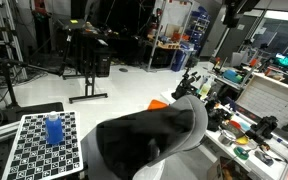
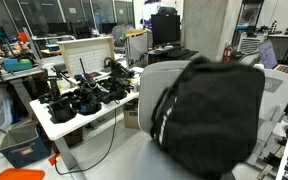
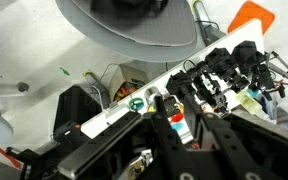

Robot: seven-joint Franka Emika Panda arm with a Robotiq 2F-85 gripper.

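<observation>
A black cloth [image 1: 149, 135] lies in a loose heap over the grey curved chair [image 1: 191, 118]. From the second exterior view, the cloth [image 2: 209, 115] drapes down across the chair's [image 2: 276, 85] middle. High above and to the right of it, at the top edge of the first exterior view, is my gripper [image 1: 236, 18], open and apart from the cloth. Looking down in the wrist view, only a dark part of the cloth [image 3: 129, 12] shows at the top, inside the chair's grey rim [image 3: 169, 45]. No cloth shows between my fingers.
Beside the chair stands a white table [image 2: 84, 122] crowded with black devices [image 2: 84, 92]. A checkered board [image 1: 29, 150] carries a blue bottle [image 1: 54, 128]. A blue-grey bin [image 2: 24, 145] stands on the floor, which has an orange object on it behind the chair.
</observation>
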